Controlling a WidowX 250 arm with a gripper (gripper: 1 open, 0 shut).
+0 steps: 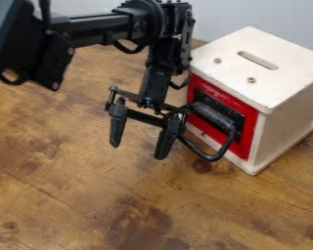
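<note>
My black gripper [141, 137] hangs over the wooden floor to the left of a wooden box, its two fingers apart with nothing between them. The box [257, 61] is pale, with a slot and bolts on top and a red front panel [246, 127]. In that panel sits a dark recessed unit [214, 113], with a black looped bar or handle [214, 155] in front of it, partly behind my arm.
The wooden floor [81, 205] is clear to the left and in front. A pale wall [250, 15] stands behind the box at the back.
</note>
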